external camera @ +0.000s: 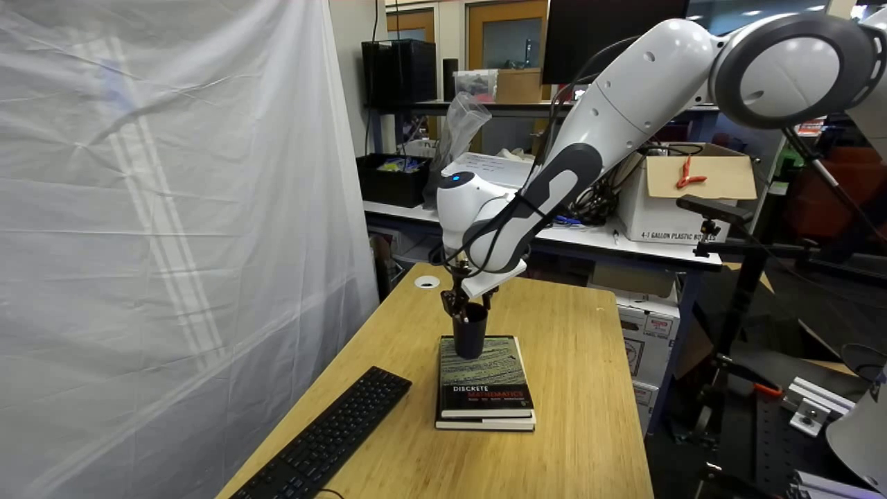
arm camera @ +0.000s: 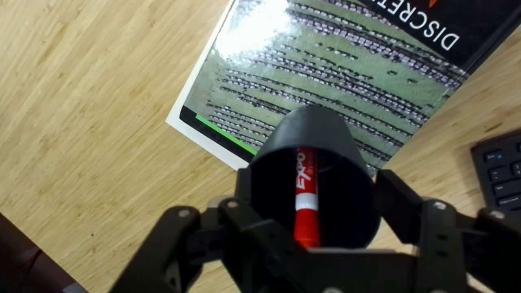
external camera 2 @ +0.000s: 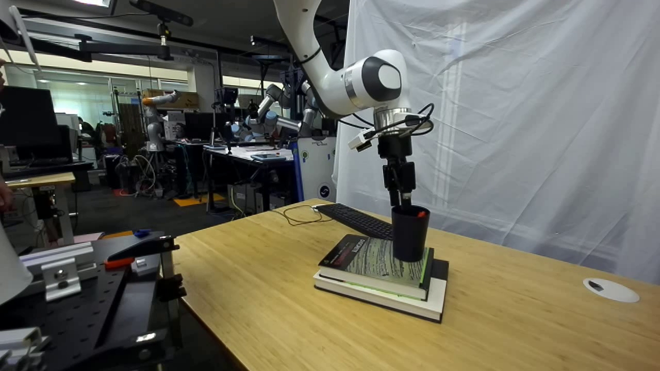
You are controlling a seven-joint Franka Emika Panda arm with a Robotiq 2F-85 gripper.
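Observation:
A black cup (external camera: 470, 334) stands upright on the far end of a stack of two books. Inside it leans a red Expo marker (arm camera: 307, 195) with a white band. The top book (external camera 2: 378, 265) has a green patterned cover and reads Discrete Mathematics. My gripper points down at the cup's rim, its fingers apart on opposite sides of the cup in the wrist view. Whether the fingers touch the cup walls cannot be told. From the side, the gripper (external camera 2: 402, 197) is at the height of the cup's mouth.
A black keyboard (external camera: 332, 432) lies along the curtain side of the table, close to the books. A round white disc (external camera 2: 610, 290) is set at the far end. Bare wooden tabletop (external camera: 574, 382) stretches on the other side of the stack.

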